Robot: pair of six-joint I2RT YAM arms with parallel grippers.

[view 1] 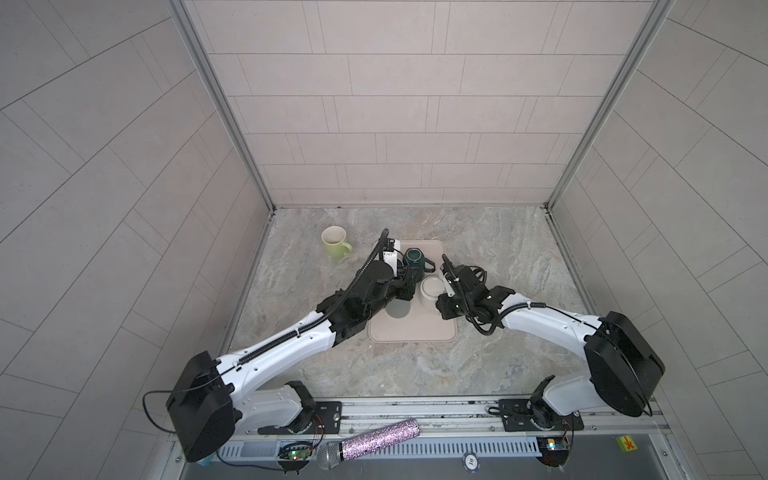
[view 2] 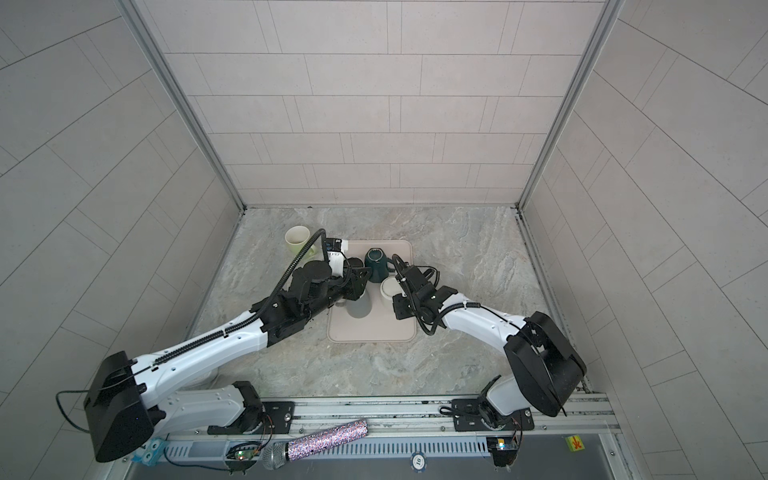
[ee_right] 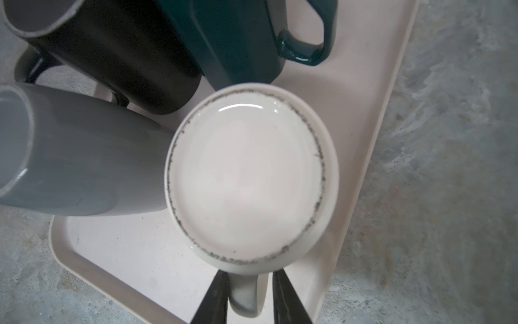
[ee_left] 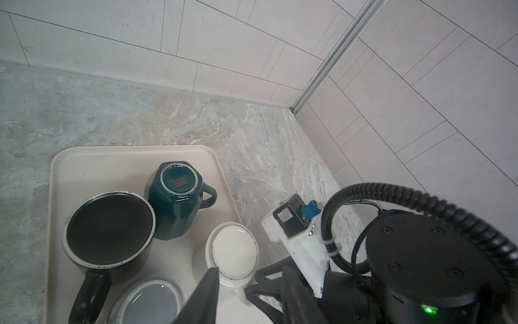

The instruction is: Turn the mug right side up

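A white mug point(ee_right: 251, 172) stands bottom-up on the beige tray, its base facing up in both wrist views. My right gripper is at that mug's handle, fingers either side of it; whether they grip is unclear. Also on the tray are a teal mug point(ee_left: 173, 197), bottom-up, a black mug point(ee_left: 108, 232) and a grey mug point(ee_right: 91, 148). My left gripper hovers over the tray, left of and above the white mug, fingers apart with nothing seen between them.
The beige tray point(view 1: 412, 328) holds the cluster of mugs. A green mug point(view 1: 336, 244) stands on the counter at back left, outside the tray. The counter's back right is clear.
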